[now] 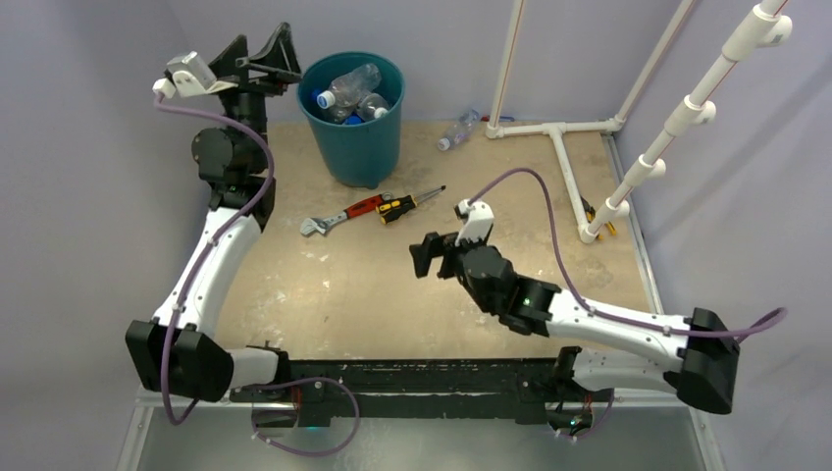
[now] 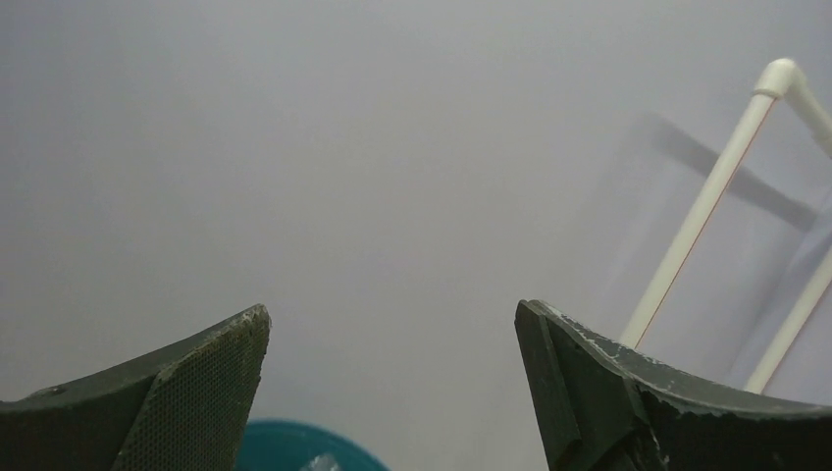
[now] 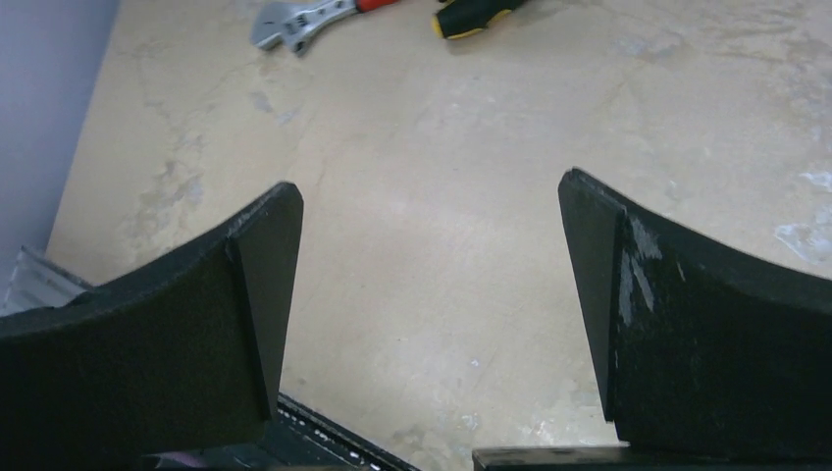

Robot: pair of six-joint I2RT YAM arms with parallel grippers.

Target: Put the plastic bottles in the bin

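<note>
The teal bin (image 1: 353,157) at the back holds several clear plastic bottles (image 1: 348,86); its rim (image 2: 294,432) shows low in the left wrist view. One bottle (image 1: 457,130) lies on the floor to the bin's right. My left gripper (image 1: 265,54) is raised at the bin's upper left, open and empty, its fingers wide apart in its wrist view. My right gripper (image 1: 432,250) hangs over the middle of the board, open, with only bare floor between its fingers in the right wrist view.
An adjustable wrench (image 1: 343,214) and screwdrivers (image 1: 402,205) lie in front of the bin. A white pipe frame (image 1: 561,157) stands at the right, with more tools by its foot. The front middle of the board (image 1: 353,304) is clear.
</note>
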